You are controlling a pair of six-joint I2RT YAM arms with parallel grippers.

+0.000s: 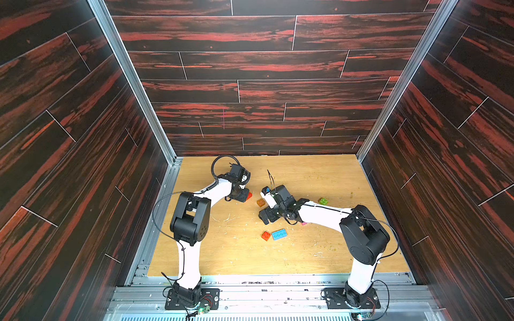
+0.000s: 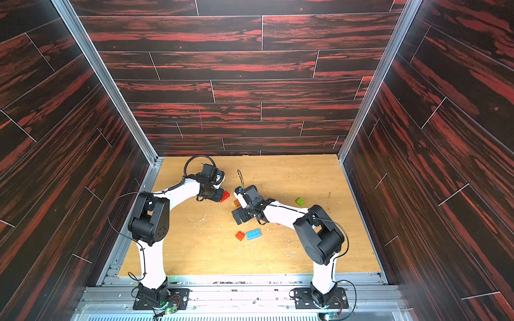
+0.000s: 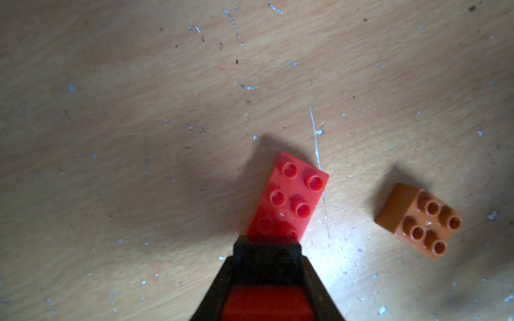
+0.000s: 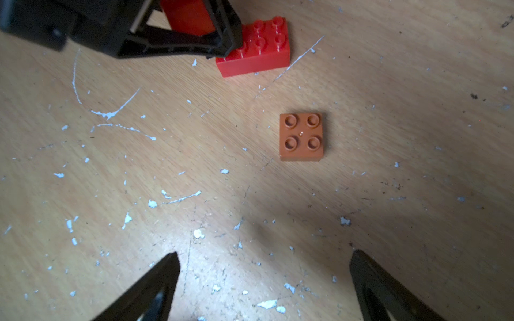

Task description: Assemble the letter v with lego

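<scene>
A red brick (image 3: 289, 192) with two rows of studs lies on the table, its near end loose below my left gripper, whose fingers are shut on another red piece. The right wrist view shows the same red brick (image 4: 262, 50) jutting out past the left fingertips. To its right sits a small brown brick (image 4: 301, 136), four studs up, touched by neither gripper. My right gripper is wide open with only bare table between its fingers. From above, the right gripper (image 1: 269, 215) hovers close to the brown brick (image 1: 260, 202).
Nearer the front lie a small orange-red brick (image 1: 266, 235) and a blue brick (image 1: 279, 234) side by side. A green brick (image 1: 322, 201) is at the right. Beneath the right arm a pink piece (image 1: 304, 223) is mostly hidden. The left front of the table is free.
</scene>
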